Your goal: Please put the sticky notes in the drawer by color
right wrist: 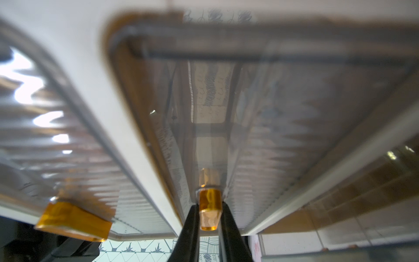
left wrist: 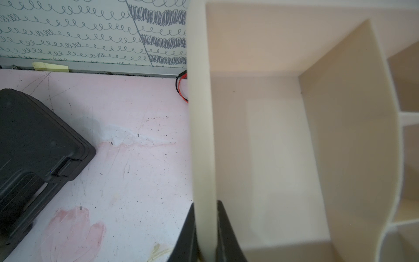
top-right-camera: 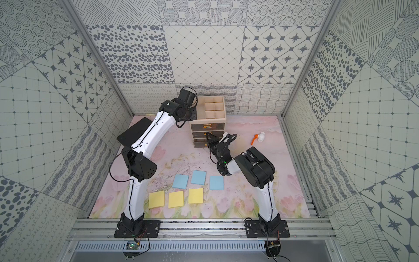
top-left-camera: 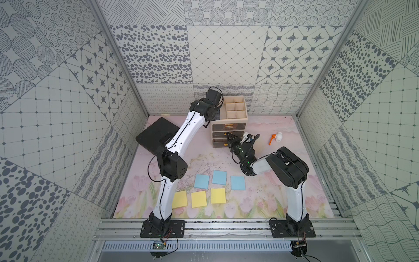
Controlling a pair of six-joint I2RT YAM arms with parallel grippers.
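A cream cabinet (top-left-camera: 237, 115) with clear-fronted drawers stands at the back, its drawers looking closed. In the left wrist view, my left gripper is shut on the cabinet's left top wall (left wrist: 201, 131). My right gripper is at the cabinet front, one finger on each side of a gold drawer handle (right wrist: 210, 209), apparently the middle drawer's. The fingers lie very close to the handle; whether they press on it cannot be told. Blue sticky notes (top-left-camera: 219, 177) lie in a row on the table, with yellow sticky notes (top-left-camera: 199, 198) in front of them.
A black case (top-left-camera: 156, 135) lies left of the cabinet. An orange and white object (top-left-camera: 275, 138) rests on the right side of the table. Divided compartments (top-right-camera: 214, 107) fill the right of the cabinet top. Table space between notes and cabinet is mostly free.
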